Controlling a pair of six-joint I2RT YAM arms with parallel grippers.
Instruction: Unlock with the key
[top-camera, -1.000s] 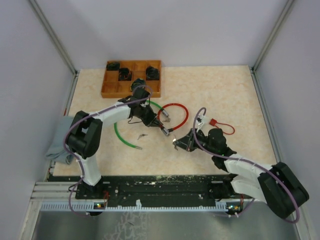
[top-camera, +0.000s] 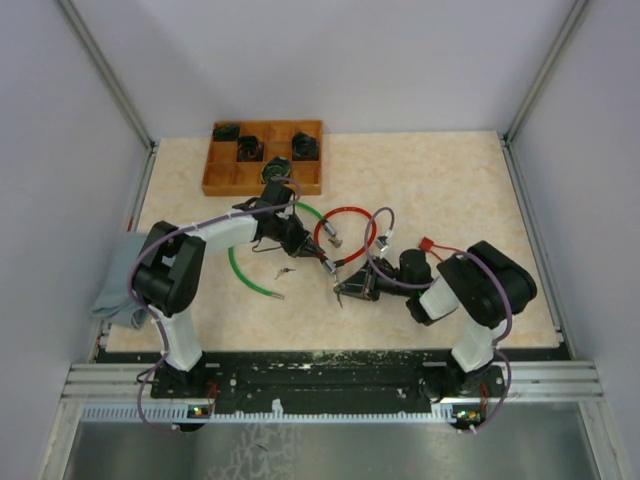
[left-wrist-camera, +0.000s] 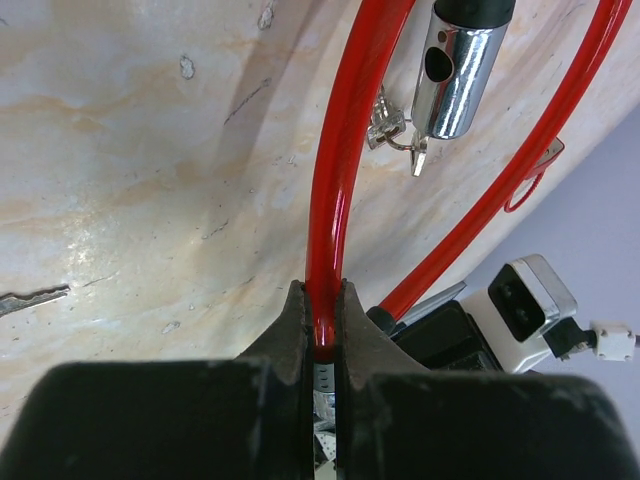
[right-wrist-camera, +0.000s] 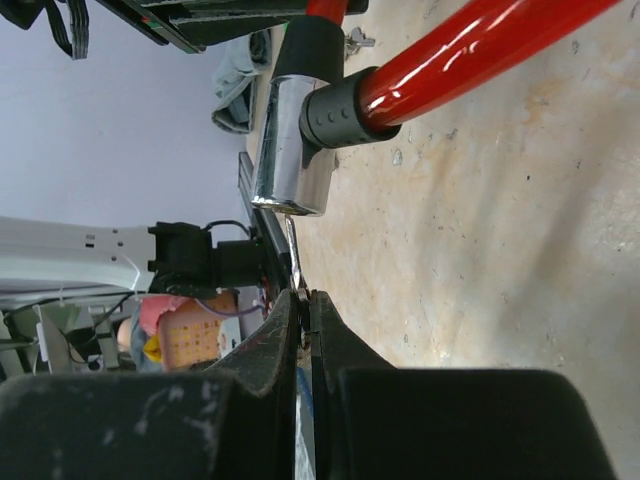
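A red cable lock (top-camera: 362, 210) forms a loop mid-table. My left gripper is shut on its red tube. The lock's chrome cylinder (right-wrist-camera: 290, 140) hangs at the near end of the loop, beside the left gripper. My right gripper is shut on a thin metal key (right-wrist-camera: 293, 250), which points up at the bottom end of that cylinder; I cannot tell whether its tip is inside. A loose key (top-camera: 285, 272) lies left of the lock.
A green lock (top-camera: 260, 288), a red tag (top-camera: 426, 244) on a loop, a compartmented wooden box (top-camera: 225, 175) at the back and a folded cloth (top-camera: 128, 275) lie around. The back right of the table is clear.
My right gripper has moved left to the lock's cylinder, and its arm has swung up. The left arm has barely moved.
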